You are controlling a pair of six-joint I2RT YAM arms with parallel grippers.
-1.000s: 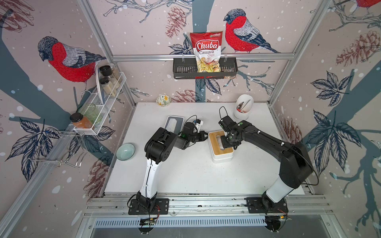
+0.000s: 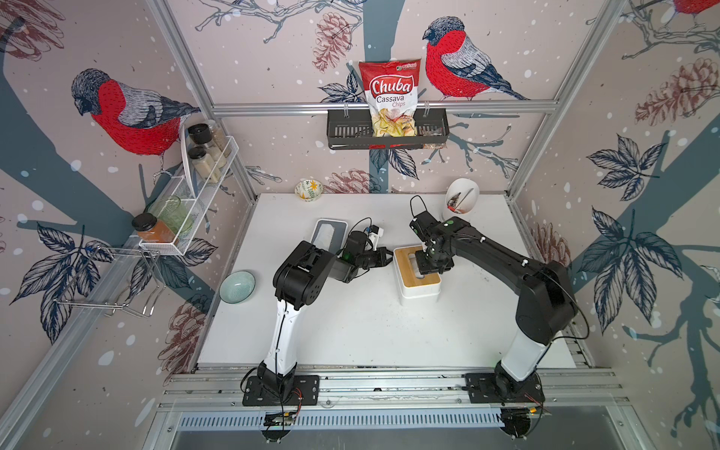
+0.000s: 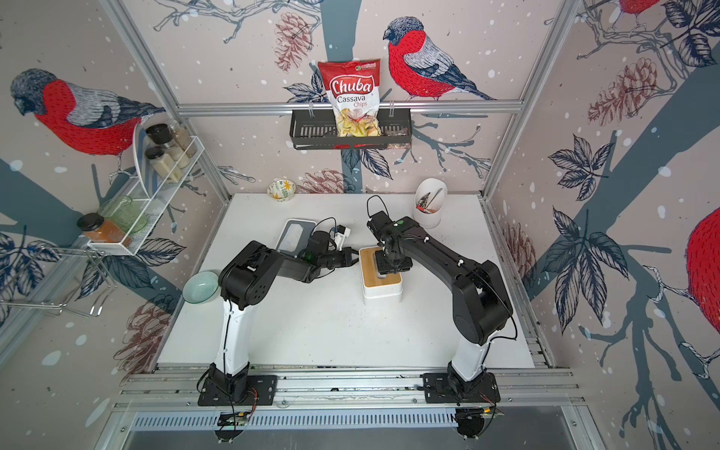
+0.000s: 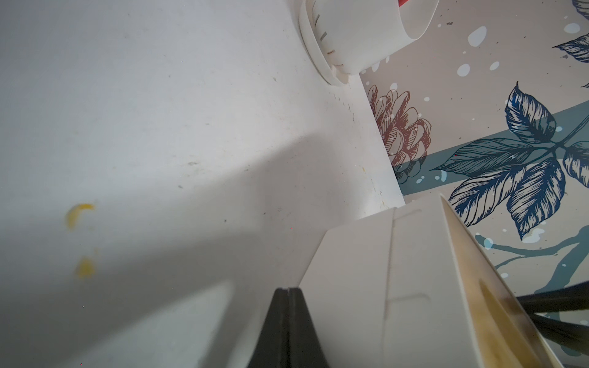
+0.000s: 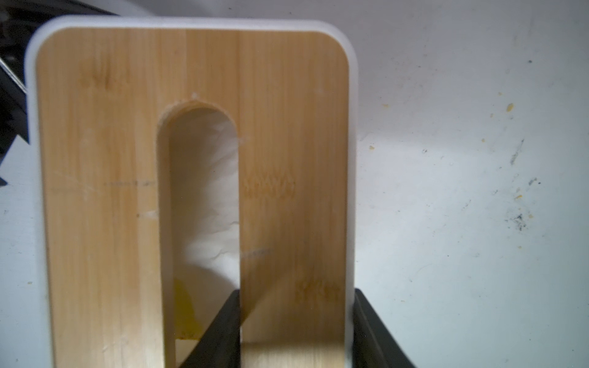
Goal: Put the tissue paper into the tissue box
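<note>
The tissue box, white with a bamboo lid (image 2: 405,274), stands mid-table. Through the lid's long slot, wrinkled white tissue paper (image 5: 205,184) shows in the right wrist view, with a yellow patch low down. My right gripper is over the lid, its fingers apart: one at the slot's edge, the other at the lid's outer edge. Whether they touch the wood I cannot tell. My left gripper is shut, nothing visible between its fingers, close beside the white box wall (image 4: 368,276); contact is unclear.
Behind the left arm lies a grey tray (image 2: 343,225) with something white in it. A green bowl (image 2: 237,286) stands at the left, a patterned bowl (image 2: 308,189) and a white utensil holder (image 2: 466,189) at the back. The table's front is clear.
My right arm has shifted slightly leftward over the lid, its elbow swinging in to the left. The left arm looks unmoved, but the box has shifted slightly toward the back.
</note>
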